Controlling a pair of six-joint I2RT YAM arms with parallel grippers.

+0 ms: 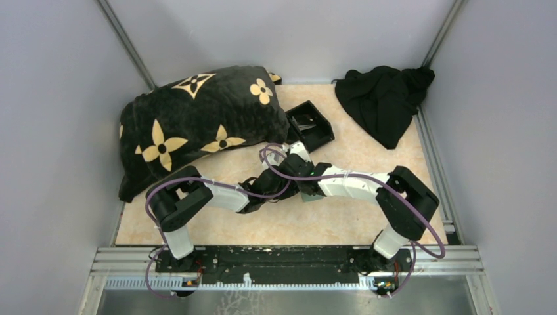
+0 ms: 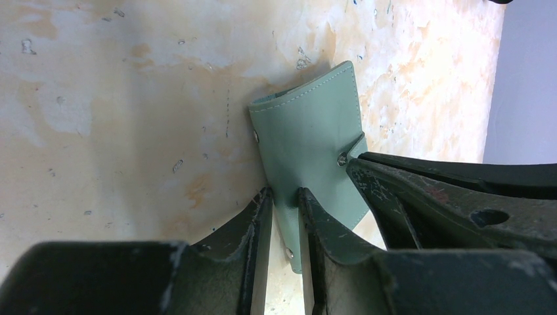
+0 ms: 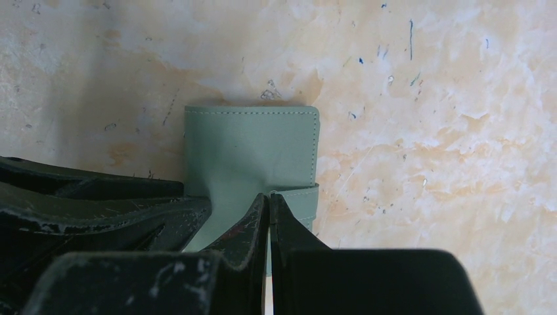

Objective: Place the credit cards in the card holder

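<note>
The grey-green card holder lies closed on the table, with its stitched edges and strap (image 3: 299, 201) showing in the right wrist view. My left gripper is shut on the holder along its folded side. At the strap's end stands my right gripper, its tips pressed together; whether the strap's thin edge is caught between them cannot be made out. From above, both grippers meet over the holder and hide most of it, leaving a green corner (image 1: 311, 197). No credit card can be told apart for certain.
Behind the grippers an open black box (image 1: 320, 134) contains some pale flat items (image 1: 305, 125). A dark patterned cushion (image 1: 197, 121) fills the back left, and black cloth (image 1: 384, 98) lies at the back right. Bare tabletop (image 1: 276, 226) shows in front.
</note>
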